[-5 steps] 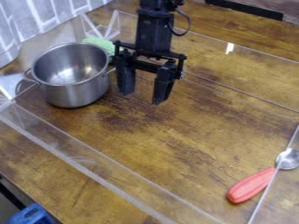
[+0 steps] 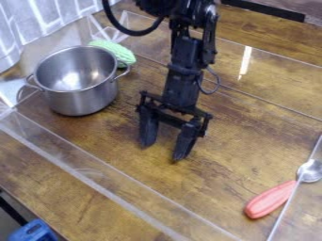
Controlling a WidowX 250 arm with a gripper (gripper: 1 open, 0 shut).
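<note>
The black robot gripper (image 2: 169, 132) hangs from above at the middle of the view, low over the wooden table, its two fingers spread apart at left and right with nothing visible between them. To its upper left stands a steel pot (image 2: 75, 79), and behind that lies a green ribbed object (image 2: 119, 52). A spoon with a red handle (image 2: 269, 200) lies at the lower right, clear of the gripper.
The wooden table (image 2: 138, 188) is bare below the gripper. Clear edging runs round the work area. A blue object (image 2: 36, 231) sits outside it at the bottom left corner.
The gripper has moved down and slightly right in the view, closer to the table's middle. The pot, green object and spoon are unmoved.
</note>
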